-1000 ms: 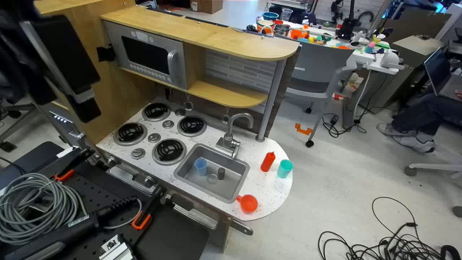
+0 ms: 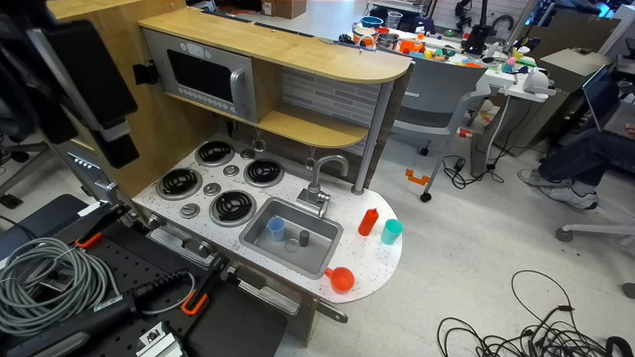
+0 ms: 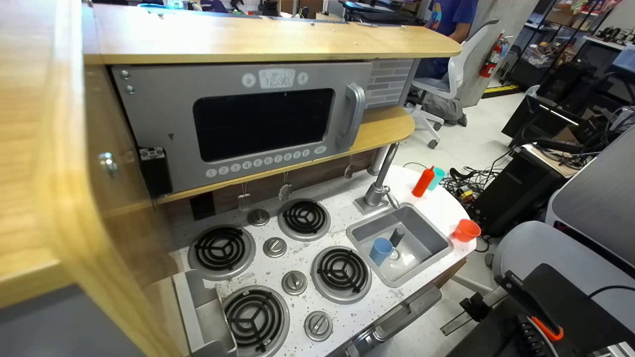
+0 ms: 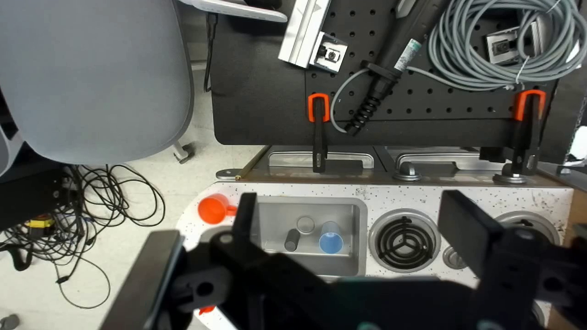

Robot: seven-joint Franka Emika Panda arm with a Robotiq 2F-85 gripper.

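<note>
In the wrist view my gripper stands open, its two black fingers wide apart with nothing between them. Part of it also hangs at the upper left of exterior view 1, high above the counter. Down in the grey sink (image 2: 324, 265) are a blue cup (image 2: 275, 228) and a small dark cylinder (image 2: 304, 238). An orange cup (image 2: 341, 279) rests on the white counter by the sink's front right corner. Farther back stand a red bottle (image 2: 368, 222) and a teal cup (image 2: 391, 231), beside each other.
A faucet (image 2: 321, 178) rises behind the sink. Several stove burners (image 3: 342, 273) lie left of it, under a toy microwave (image 3: 265, 119) and wooden shelf. A black table (image 4: 258, 99) with coiled cable (image 4: 440, 55) and orange-tipped clamps adjoins the counter's front.
</note>
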